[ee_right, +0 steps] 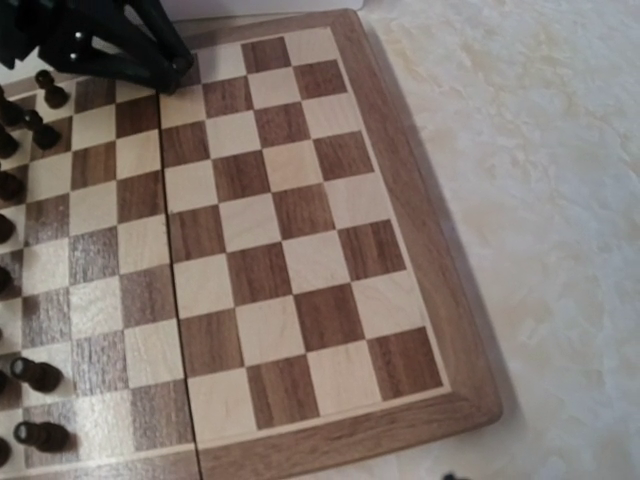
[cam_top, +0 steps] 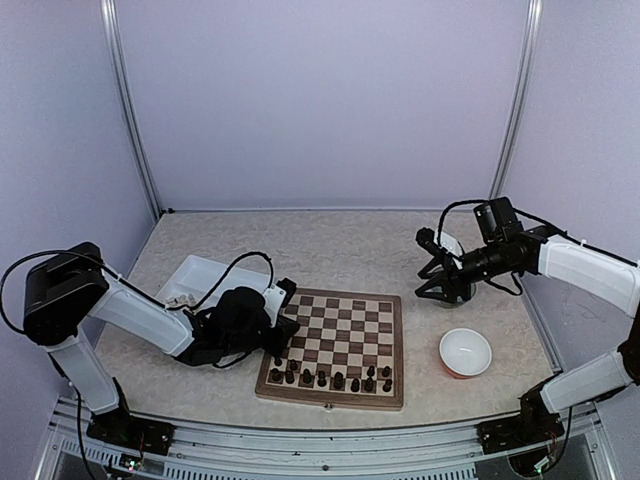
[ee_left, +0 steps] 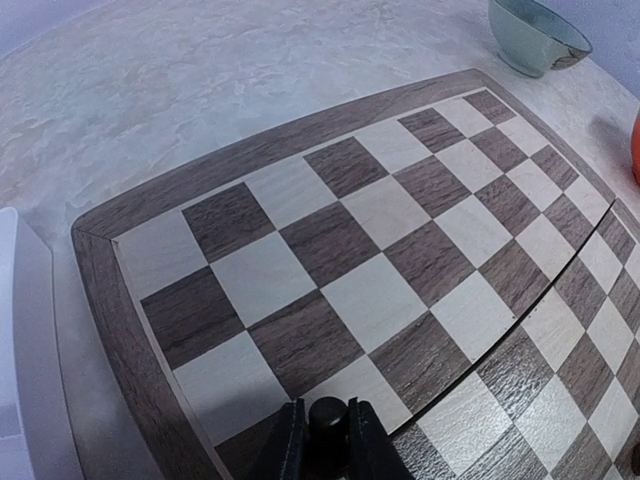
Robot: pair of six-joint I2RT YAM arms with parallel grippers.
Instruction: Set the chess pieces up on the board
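The chessboard (cam_top: 340,330) carries dark pieces along its near side in the top view. My left gripper is low over the board's left part, with a dark piece (ee_left: 328,418) between its fingertips; whether they grip it is unclear. In the right wrist view its black fingers are at the board's far edge. Dark pawns (ee_right: 38,374) stand on the board there. My right gripper (cam_top: 432,280) hangs at the right, beyond the board, its fingers apart.
A white tray (cam_top: 205,275) lies left of the board. A white bowl (cam_top: 465,350) sits at the right, and a greenish bowl (ee_left: 535,35) behind it. The back of the table is clear.
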